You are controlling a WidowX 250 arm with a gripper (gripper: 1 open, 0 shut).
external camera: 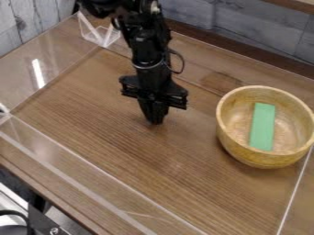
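Observation:
My black gripper (153,108) hangs low over the middle of the wooden table (110,165), its tips pointing down. It is shut, with nothing visible between its dark fingers. A yellow bowl (280,156) sits to its right, apart from it, with a green rectangular block (263,127) lying inside.
A clear plastic object sits at the top left behind the arm, and another at the left edge. Dark cabling shows at the bottom left corner. The table is clear left of and in front of the gripper.

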